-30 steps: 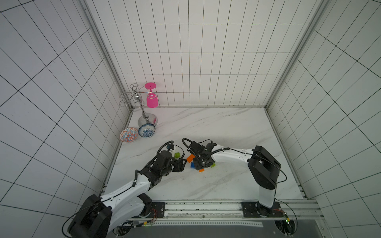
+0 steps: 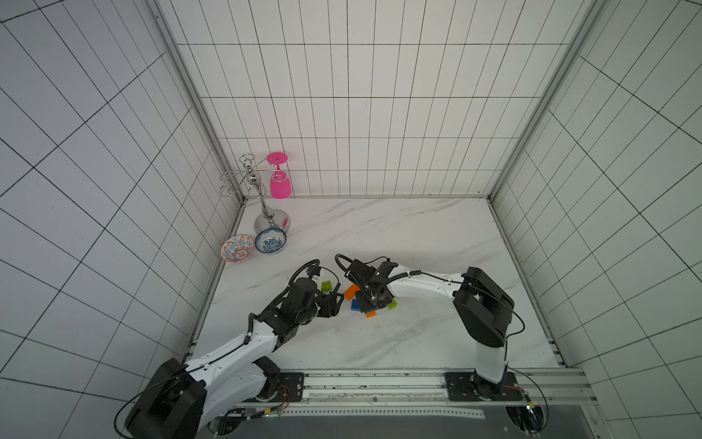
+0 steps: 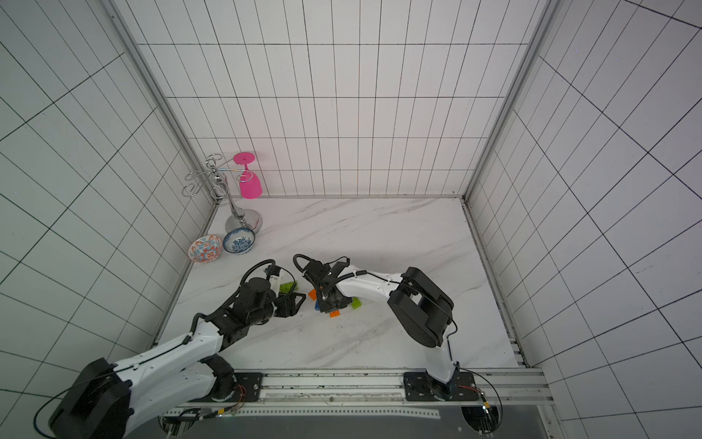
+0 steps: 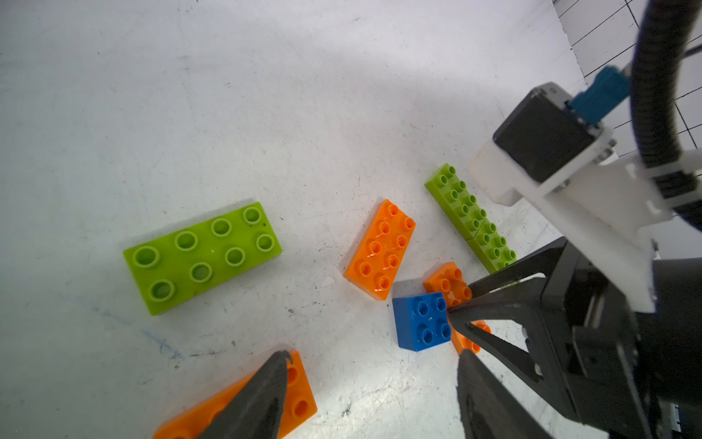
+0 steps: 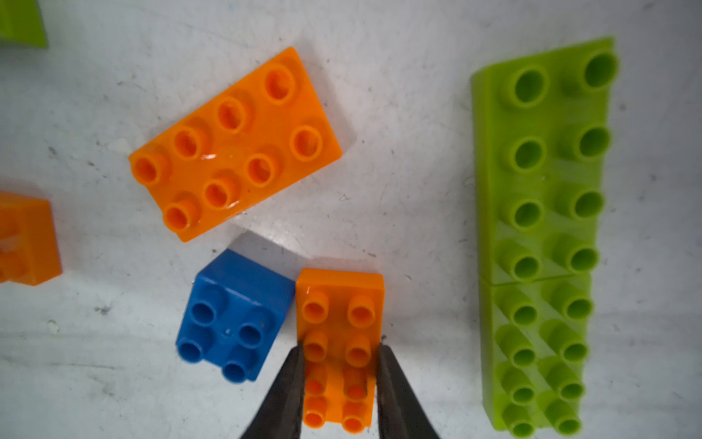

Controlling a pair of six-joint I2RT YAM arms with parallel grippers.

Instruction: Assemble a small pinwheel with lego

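Observation:
My right gripper is shut on an orange brick [image 5: 340, 281], one finger along each long side. Whether that brick rests on the table cannot be told. A blue square brick [image 5: 237, 311] sits against or very near its left side. Beyond them lies a loose orange brick [image 5: 237, 142], studs up. Two green bricks [image 5: 541, 241] stand end to end on the right. In the left wrist view my left gripper is open, nothing between its fingers; another orange brick [image 4: 299, 406] is partly behind its left finger. Another green brick [image 4: 204, 257] lies farther off.
At the back left stand a metal rack [image 2: 264, 212] with a pink glass [image 2: 280, 186], a blue patterned bowl [image 2: 270, 240] and an orange patterned bowl [image 2: 237, 248]. Both grippers are close together over the bricks. The table's right and back areas are otherwise clear.
The right arm's elbow has shifted slightly to the left over the last second. The left arm and the bricks show no clear movement.

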